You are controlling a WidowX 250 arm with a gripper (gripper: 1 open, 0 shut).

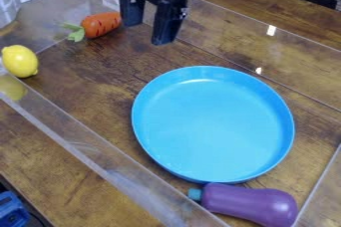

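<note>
My black gripper [148, 22] hangs at the top centre of the camera view, open, its two dark fingers spread apart over bare wood with nothing seen between them. A toy carrot [99, 25] lies just left of the left finger. A yellow lemon [20, 61] sits at the left edge. A round blue plate [212, 123] fills the lower centre, and a purple toy eggplant [250, 205] lies at the bottom right, below it.
Clear plastic walls run along the left and lower left of the wooden surface [96, 102]. A blue object [11, 213] shows at the bottom left corner. The right and upper right of the wood are clear.
</note>
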